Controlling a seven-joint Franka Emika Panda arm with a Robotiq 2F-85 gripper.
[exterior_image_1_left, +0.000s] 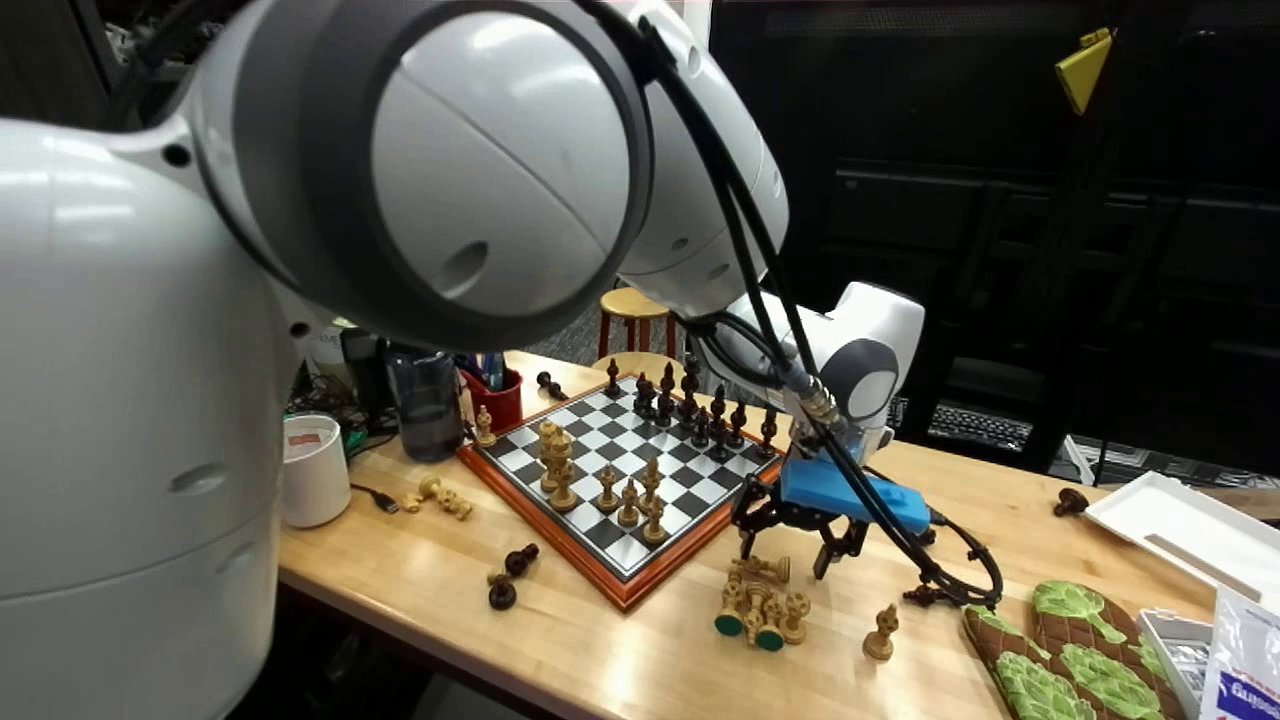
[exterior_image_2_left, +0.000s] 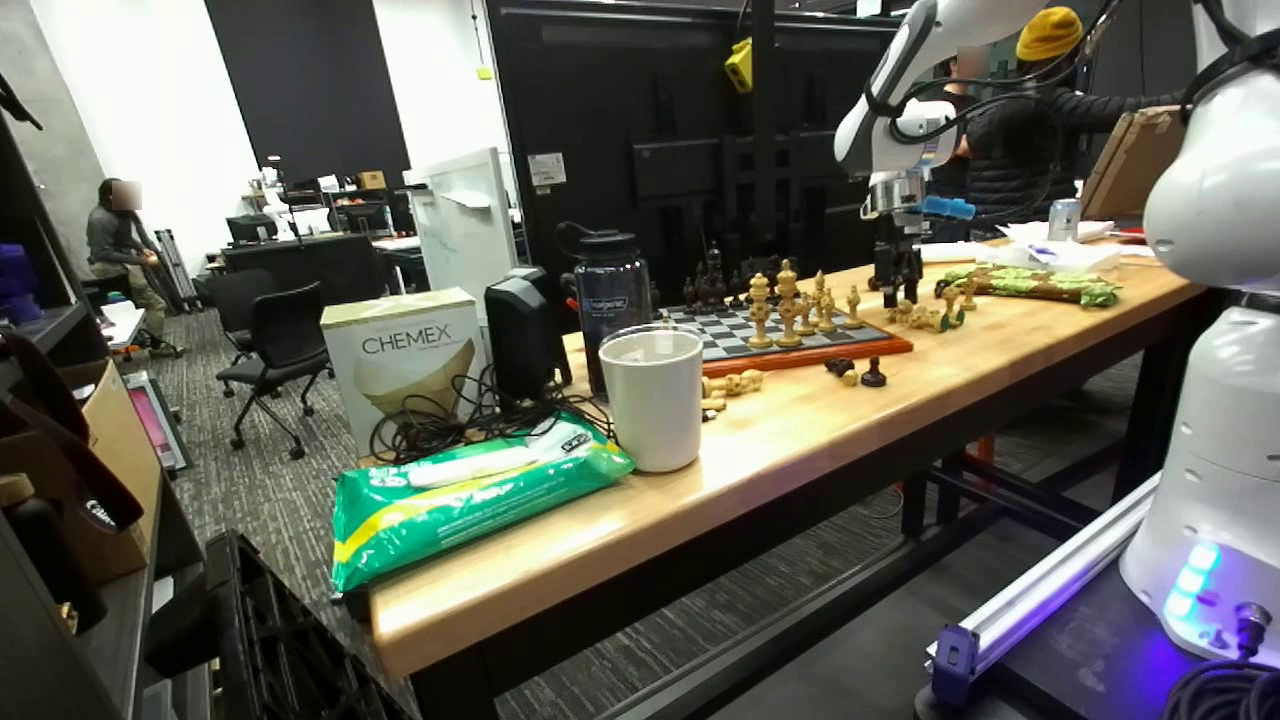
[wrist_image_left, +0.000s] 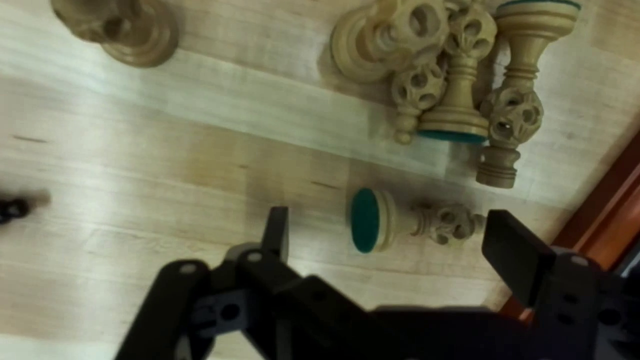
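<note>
My gripper (exterior_image_1_left: 785, 554) hangs open low over the table, just off the chessboard's near right side, with nothing held. In the wrist view a light wooden chess piece (wrist_image_left: 390, 221) lies on its side, its green base to the left, in the span between the spread fingers. The piece's narrow end comes close to the right finger; whether they touch I cannot tell. A cluster of light pieces (wrist_image_left: 459, 90), some tipped over, sits just beyond it. The chessboard (exterior_image_1_left: 600, 456) carries light pieces on the near side and dark ones at the far side.
A light piece (exterior_image_1_left: 881, 632) stands alone right of the cluster, near a patterned oven mitt (exterior_image_1_left: 1086, 648). A white tray (exterior_image_1_left: 1182, 528) lies at the far right. Left of the board are a dark bottle (exterior_image_1_left: 425, 402) and a white cup (exterior_image_1_left: 312, 470). Front table wood is mostly clear.
</note>
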